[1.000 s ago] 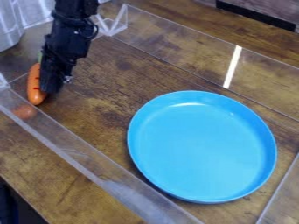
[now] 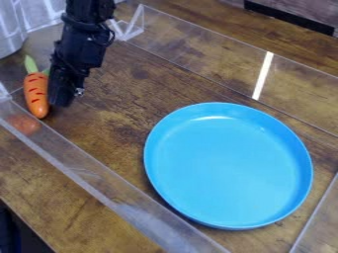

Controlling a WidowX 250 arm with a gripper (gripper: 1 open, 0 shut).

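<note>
An orange toy carrot point(image 2: 38, 94) with a green top lies at the left, beside the clear plastic wall. My black gripper point(image 2: 61, 91) is low, just right of the carrot's middle; it looks shut, and the carrot lies outside it. A large blue plate point(image 2: 227, 163) rests on the wooden surface at the right.
Clear plastic walls point(image 2: 119, 193) border the workspace. A white object point(image 2: 14, 25) is at the top left corner. The wooden surface point(image 2: 158, 84) between the gripper and the plate is clear.
The gripper has moved slightly to the right, off the carrot, uncovering more of the carrot and its green top.
</note>
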